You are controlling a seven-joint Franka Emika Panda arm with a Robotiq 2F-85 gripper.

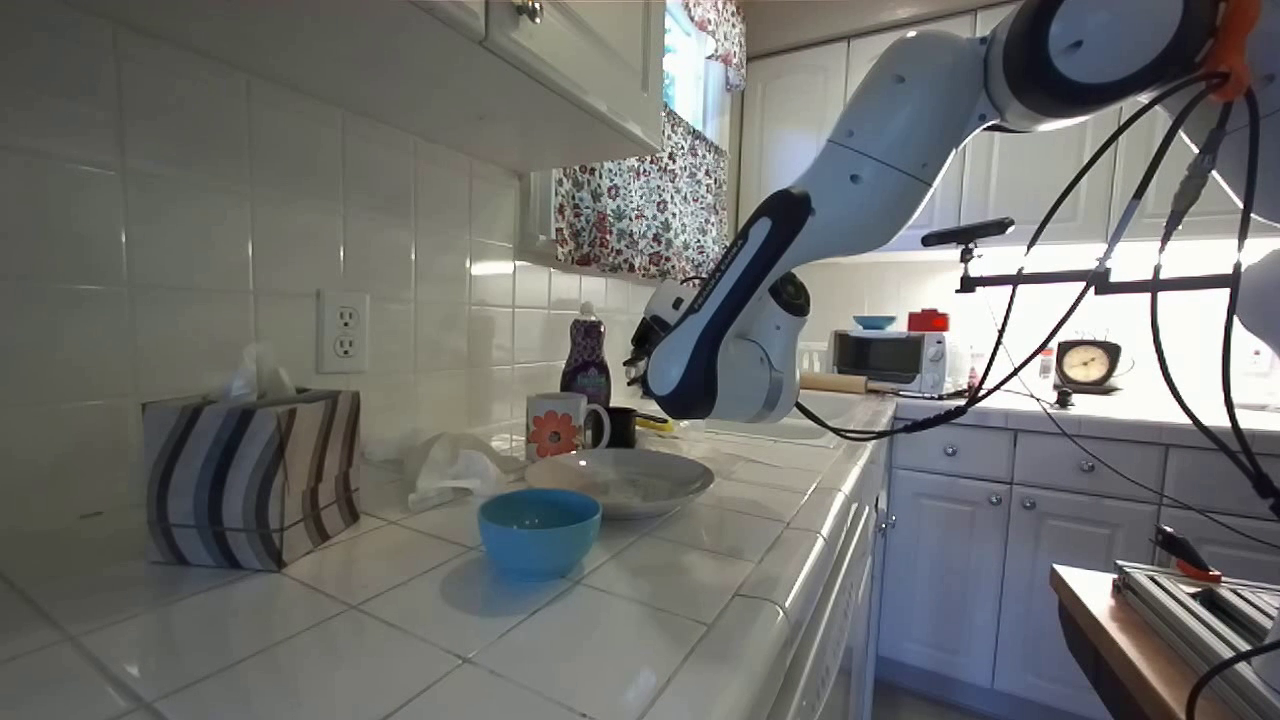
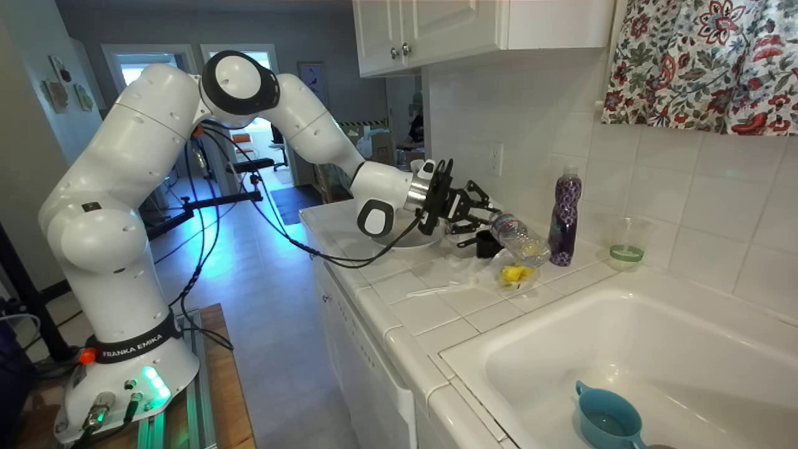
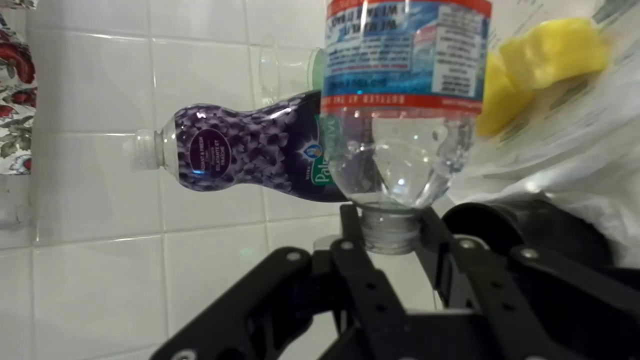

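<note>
In the wrist view, a clear plastic water bottle with a blue and red label has its neck between the two black fingers. My gripper is shut on that neck, and no cap shows on it. In exterior view 2 the bottle slants down and away from my gripper, above the counter by the purple soap bottle. Whether its base touches anything there is unclear. Exterior view 1 shows the arm's wrist, which hides the water bottle.
A yellow item on crumpled plastic and a black cup are close by. A clear cup stands by the wall. The sink holds a teal cup. A grey plate, flowered mug and blue bowl occupy the counter.
</note>
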